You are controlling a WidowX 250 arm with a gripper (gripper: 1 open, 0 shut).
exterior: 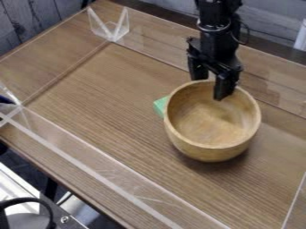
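A large tan wooden bowl (pixel 213 132) sits on the right half of the wooden table. The black gripper (pixel 210 73) is at its back rim, with its fingers reaching down at the rim; whether they are open or shut on it is unclear. A small green object (pixel 163 105) lies at the bowl's left, partly hidden behind it.
The wooden table (pixel 89 116) is largely clear at left and front. Clear plastic panels cross its left side and back. Dark cables and a black item (pixel 24 215) are at the lower left edge.
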